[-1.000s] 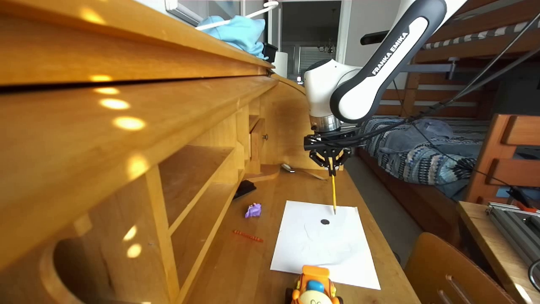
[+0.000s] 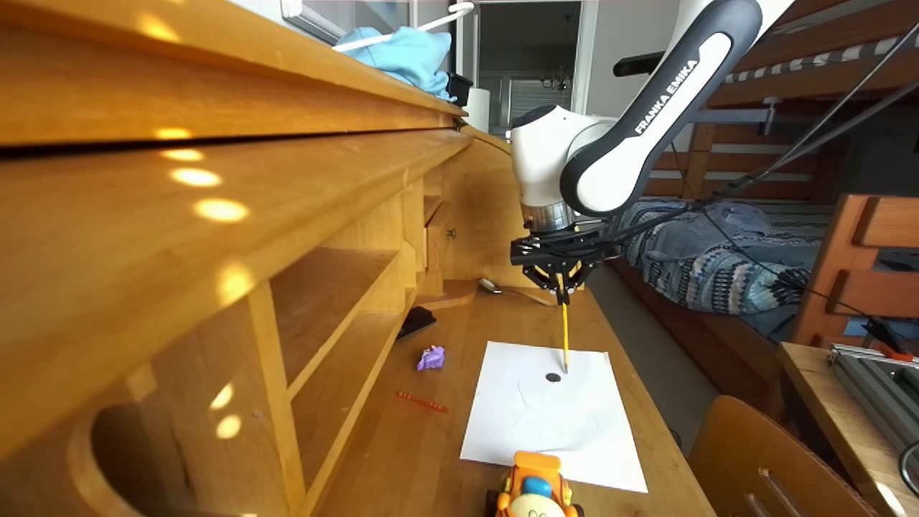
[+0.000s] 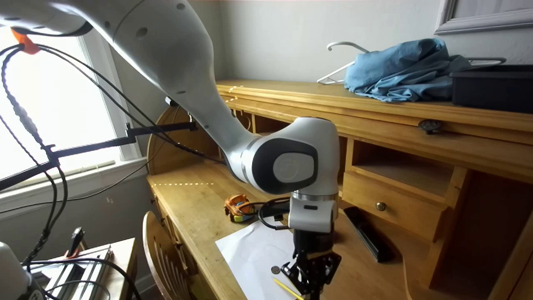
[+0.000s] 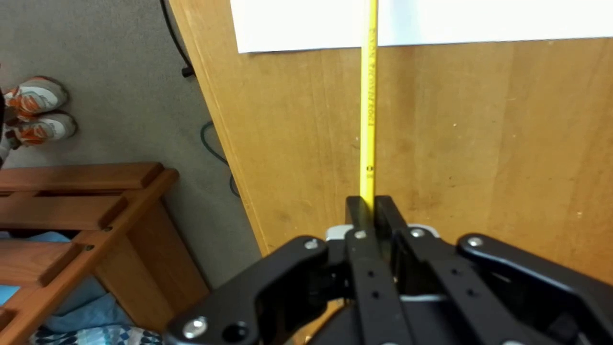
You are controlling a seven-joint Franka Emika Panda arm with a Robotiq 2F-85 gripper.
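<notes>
A yellow pencil [image 2: 565, 332] points down from my gripper [image 2: 563, 298], which is shut on its upper end. In the wrist view the pencil [image 4: 369, 103] runs straight out from between the black fingertips. Its tip is at the white paper [image 2: 517, 413], close beside a dark round disc [image 2: 553, 378]; whether the tip touches the paper I cannot tell. Faint curved lines mark the sheet. From the second exterior view, the pencil [image 3: 287, 288] slants beside the disc [image 3: 275, 270], and the lower part of my gripper [image 3: 310, 292] reaches the frame's bottom edge.
An orange toy car [image 2: 535, 488] stands at the paper's near edge. Left of the sheet lie a purple crumpled piece [image 2: 431, 357] and a red stick [image 2: 421, 401]. Shelves line one side; a chair [image 2: 767, 465] stands by the desk's open edge. A black object [image 3: 368, 234] lies near the drawer.
My gripper has moved slightly lower and to the left in the first exterior view, still with the pencil. The pencil tip has come down nearer the disc, which has not moved.
</notes>
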